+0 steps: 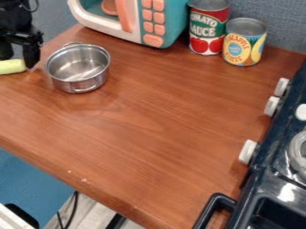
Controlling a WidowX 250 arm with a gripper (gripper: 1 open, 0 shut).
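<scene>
The black gripper [17, 43] is at the upper left edge of the camera view, partly cut off by the frame. Just below it lies a pale yellow elongated object [10, 66], also cut off. Whether the fingers grip it is unclear. A steel pot [78, 75] stands on the wooden counter [156, 134] to the right of the gripper.
A teal toy microwave [170, 20] stands at the back, beside a tomato sauce can [207, 31] and a yellow can [244, 46]. A black toy stove [275, 197] fills the right edge. The counter's middle is clear.
</scene>
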